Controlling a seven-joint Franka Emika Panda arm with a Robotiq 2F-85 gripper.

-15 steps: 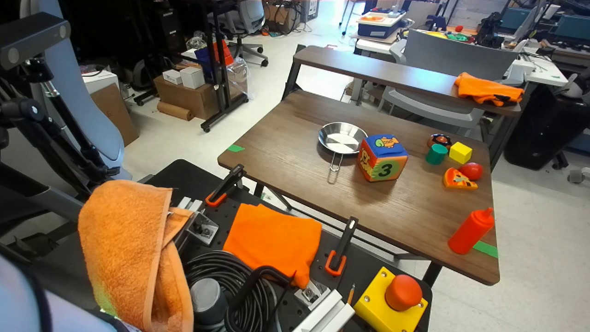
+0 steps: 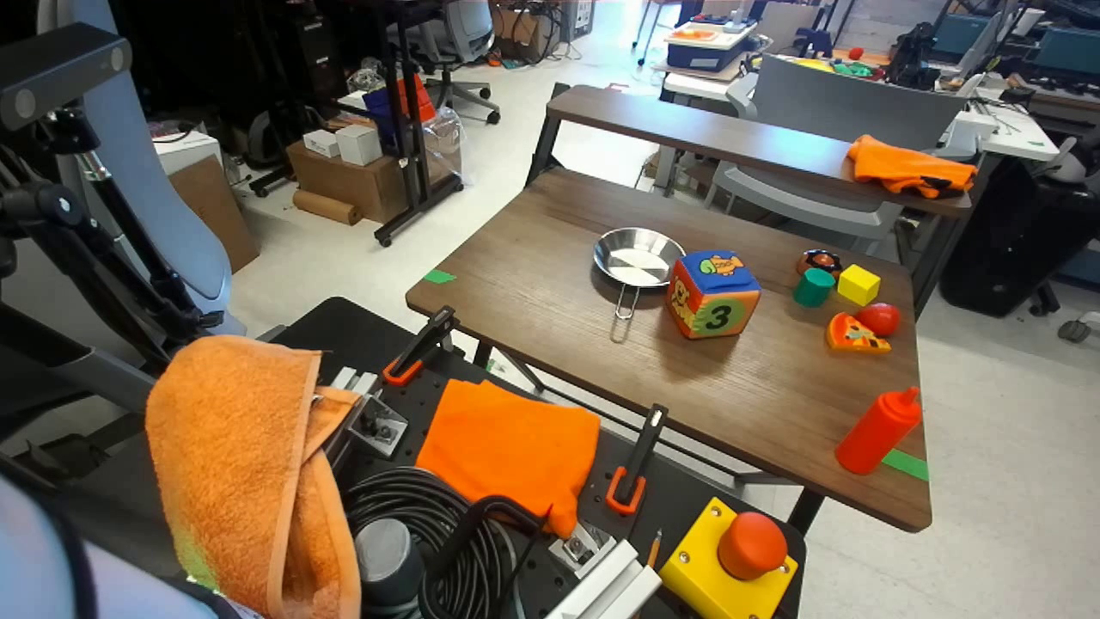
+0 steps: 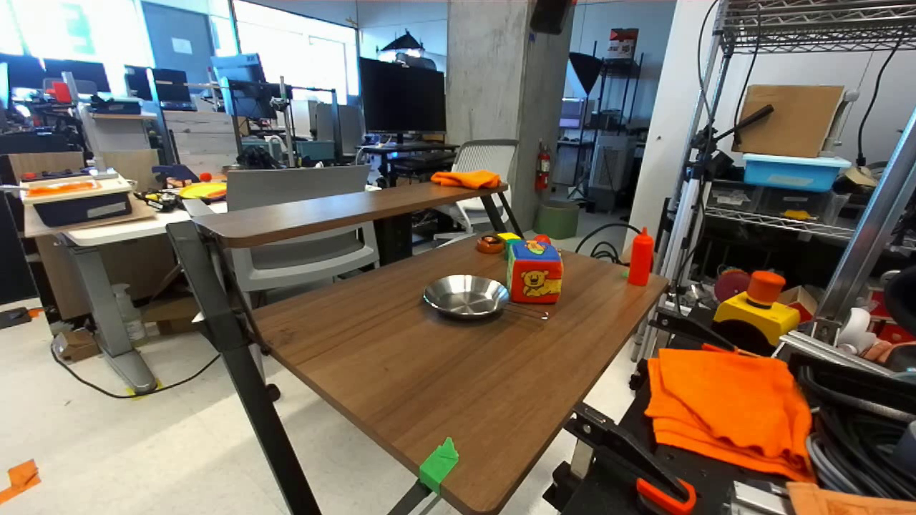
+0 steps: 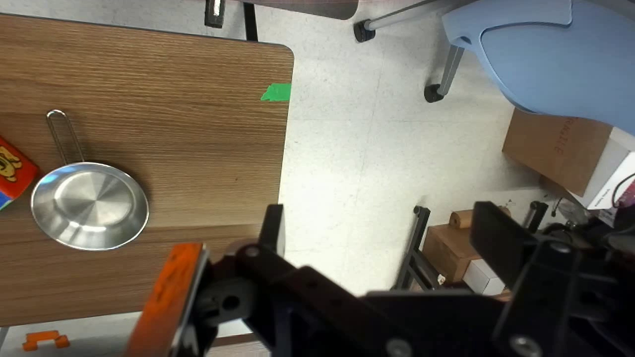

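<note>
My gripper appears only in the wrist view, its two fingers wide apart with nothing between them. Floor beyond the table's edge shows through the gap. Left of it in that view lies a shiny metal pan (image 4: 89,205), its wire handle stretching away across the table. In both exterior views the pan (image 2: 637,258) rests beside a colourful soft cube (image 2: 713,295) with a 3 on one face. Only a corner of the cube (image 4: 15,169) enters the wrist view.
Toward the table's far end sit a green cylinder (image 2: 814,288), a yellow block (image 2: 858,284), a red ball (image 2: 879,319) and a pizza slice (image 2: 856,334). A red bottle (image 2: 878,432) stands by the near corner. A raised shelf (image 2: 701,132) runs along the back. The pan's end has clear tabletop.
</note>
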